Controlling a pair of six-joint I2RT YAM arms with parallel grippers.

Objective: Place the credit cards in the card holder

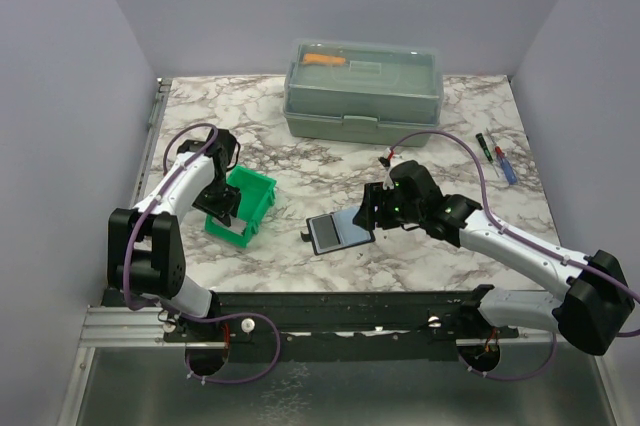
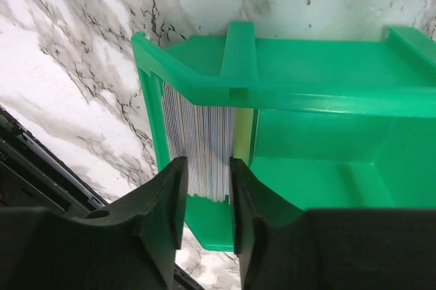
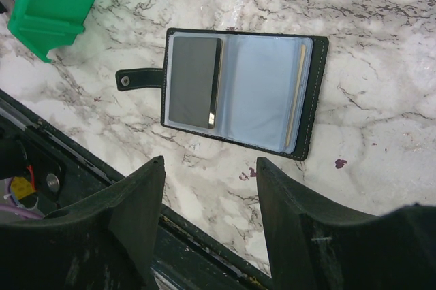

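Observation:
A row of pale, thin-edged credit cards (image 2: 201, 143) stands packed in the end section of the green bin (image 2: 327, 99). My left gripper is over that bin, its fingers part open, with the fingertips at the cards' near edges. Whether they touch any card I cannot tell. The black card holder (image 3: 235, 89) lies spread flat on the marble table, its strap (image 3: 139, 77) to the left. A dark card or panel (image 3: 193, 80) fills its left sleeve; the right sleeve (image 3: 259, 89) looks clear bluish. Above the table near the holder, my right gripper is open and empty.
A grey-green lidded box (image 1: 362, 91) stands at the back middle. Screwdrivers (image 1: 500, 158) lie at the back right. Marble between the bin and the holder is bare. Dark rails (image 1: 350, 304) run along the front edge.

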